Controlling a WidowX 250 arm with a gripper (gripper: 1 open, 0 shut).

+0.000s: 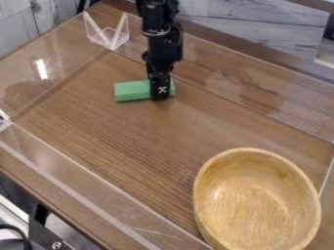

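Observation:
A black robot arm reaches down from the top middle. Its gripper (160,85) is low over the wooden table, shut on a green block (132,90) that lies at the table's upper middle. The block's right end is partly hidden by the dark fingers.
A yellow oval bowl (256,200) sits at the lower right. A clear plastic object (108,27) is at the upper left, behind the block. The middle and left of the wooden table (104,156) are open, and its edge runs along the lower left.

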